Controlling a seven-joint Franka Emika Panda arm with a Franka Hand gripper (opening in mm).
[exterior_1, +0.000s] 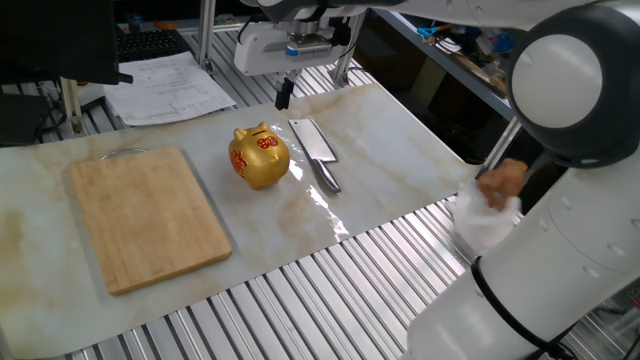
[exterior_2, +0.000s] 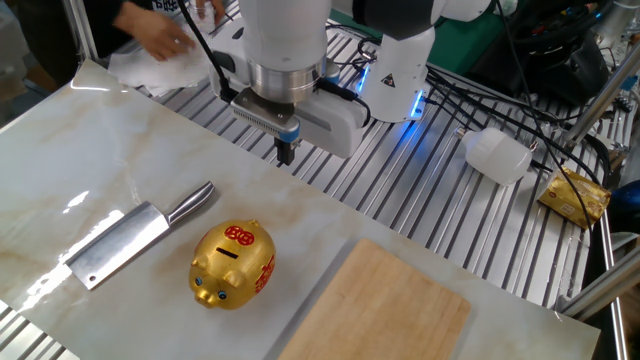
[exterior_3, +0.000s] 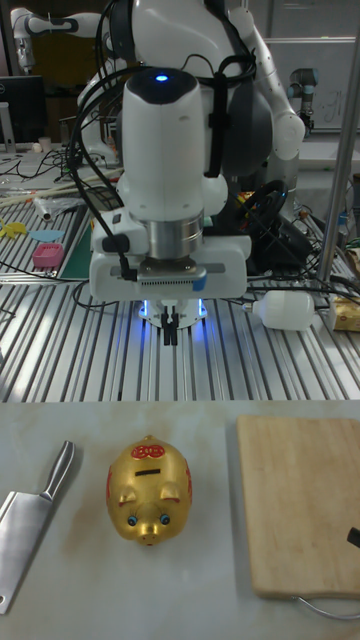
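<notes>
A gold piggy bank (exterior_1: 260, 157) with red markings stands on the marbled mat, its coin slot facing up (exterior_3: 149, 489). Beside it lies a cleaver (exterior_2: 128, 238), flat, with its steel handle pointing toward the metal-slatted side. On the piggy bank's other side rests a wooden cutting board (exterior_1: 150, 218) with a metal loop at one end. My gripper (exterior_3: 170, 329) hangs in the air, fingers down, apart from all these things. Its two dark fingertips stand together, and nothing shows between them.
A person's hand (exterior_1: 503, 183) holds white tissue (exterior_1: 484, 218) near the mat's edge. On the slatted table are a white bulb-shaped object (exterior_2: 497, 156) and a gold box (exterior_2: 575, 197). Papers (exterior_1: 165, 90) lie past the mat. Bare mat separates the piggy bank from the board.
</notes>
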